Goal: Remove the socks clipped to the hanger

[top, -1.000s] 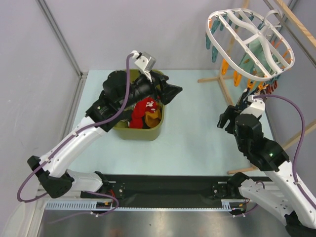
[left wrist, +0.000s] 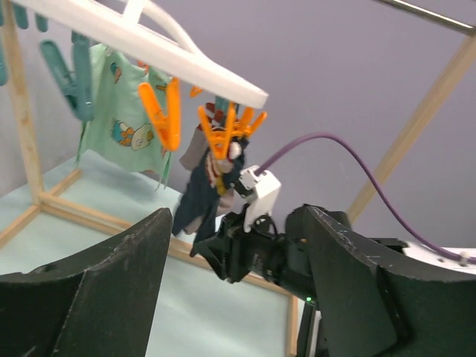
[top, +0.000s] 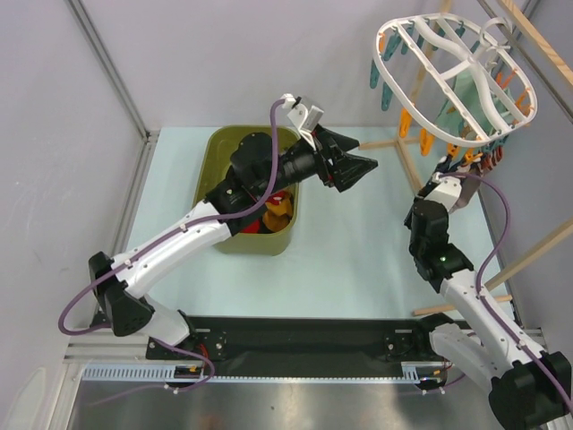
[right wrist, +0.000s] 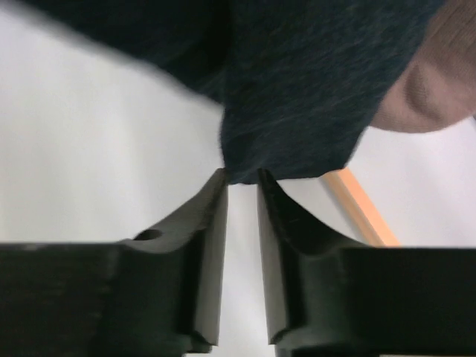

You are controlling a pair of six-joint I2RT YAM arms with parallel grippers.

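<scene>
The white clip hanger [top: 452, 67] hangs at upper right on a wooden stand. In the left wrist view, a dark navy sock [left wrist: 193, 204] and brownish ones hang under orange clips, beside a mint cloth [left wrist: 123, 119]. My right gripper [top: 439, 188] is right at these socks; in its wrist view the dark sock [right wrist: 312, 97] and a pink-brown sock [right wrist: 428, 89] fill the top, its fingertips at the dark sock's lower edge, a small gap between them. My left gripper [top: 349, 166] stands open in the free space left of the hanger, nothing between its fingers.
An olive bin [top: 215, 157] holding red and yellow items stands behind my left arm. The pale table [top: 349, 269] is clear between the arms. Wooden stand bars [top: 537, 251] edge the right side.
The left gripper has moved right toward the hanger. The right gripper has shifted slightly right and in toward the hanging socks.
</scene>
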